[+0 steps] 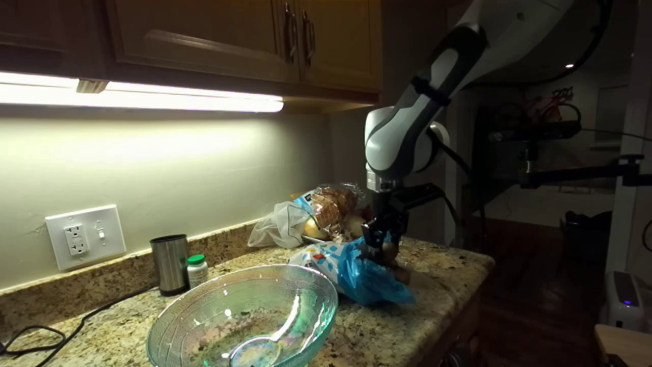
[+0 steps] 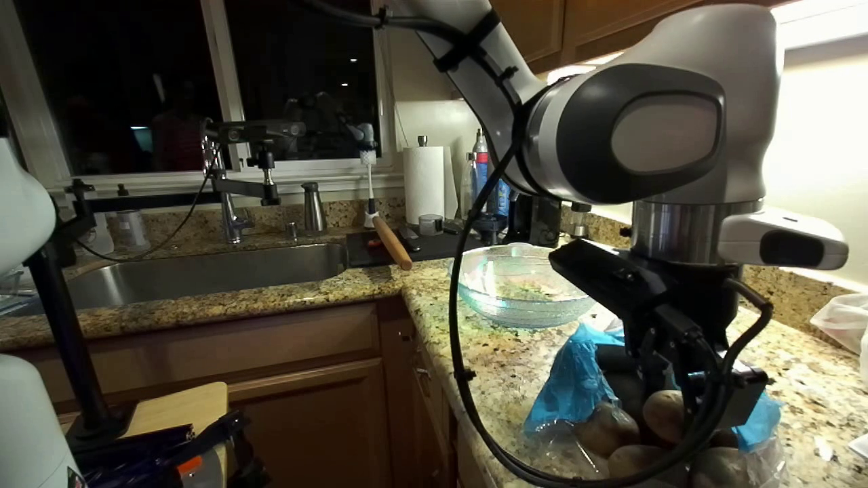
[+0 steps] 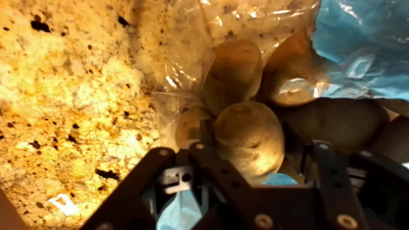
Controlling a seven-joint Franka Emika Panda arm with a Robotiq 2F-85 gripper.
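A tan potato sits between the two black fingers of my gripper, which is shut on it. Around it in the wrist view are several other potatoes, partly under clear plastic. They lie in the mouth of a blue and white plastic bag, which rests on its side on the counter. Exterior view 2 shows the held potato low among the others, and the bag's blue plastic on both sides of the gripper. Whether the held potato still touches its neighbours is hard to tell.
A large clear glass bowl stands beside the bag, looking empty. Behind the bag lie bagged bread and produce against the wall. A steel cup and a green-capped bottle stand farther left. The counter's front edge is close by.
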